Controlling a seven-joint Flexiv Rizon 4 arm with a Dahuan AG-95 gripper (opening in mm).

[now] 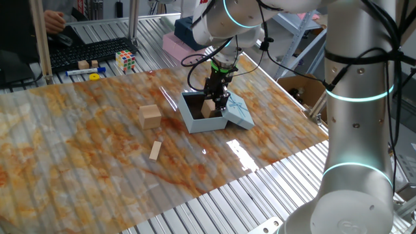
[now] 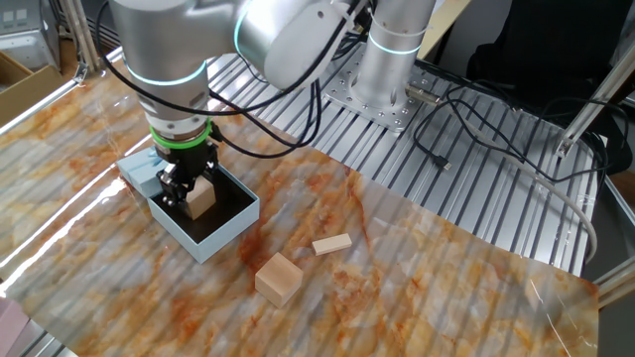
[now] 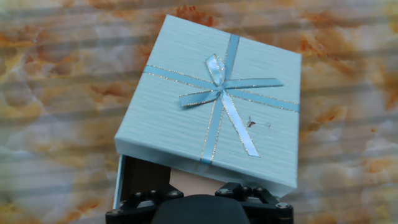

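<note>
A light wooden block point(image 2: 200, 199) is inside the open pale blue box point(image 2: 230, 231), near the side where the lid is. My gripper point(image 1: 218, 99) is low over the box at that block, and its fingers hide part of it. In the wrist view a strip of the block shows between the dark fingers, close to both; whether they grip it cannot be made out. The blue lid point(image 3: 168, 124), with its ribbon bow, leans tilted against the box's edge.
A larger wooden cube point(image 1: 150, 117) and a thin flat wooden piece point(image 1: 155, 151) lie on the marbled table beside the box. A puzzle cube point(image 1: 125, 60), a marker point(image 1: 85, 71) and a keyboard point(image 1: 91, 54) are at the back. The table's left side is clear.
</note>
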